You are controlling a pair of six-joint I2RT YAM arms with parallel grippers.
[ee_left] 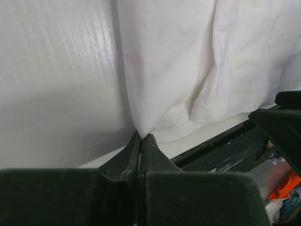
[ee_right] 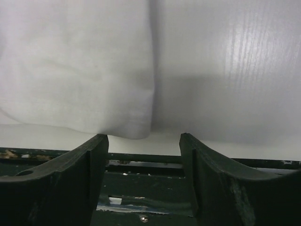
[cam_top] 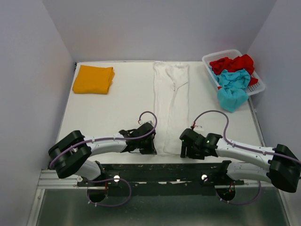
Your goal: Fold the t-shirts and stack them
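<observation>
A white T-shirt lies lengthwise over the middle of the table. My left gripper is shut on the shirt's lower left corner at the front edge, the fabric drawn to a point at its tips. My right gripper is part open over the shirt's lower right corner, which reaches between its fingers near the front edge. A folded orange shirt lies at the back left.
A white basket at the back right holds red and cyan shirts. The table is clear left of the white shirt, except for the folded orange shirt.
</observation>
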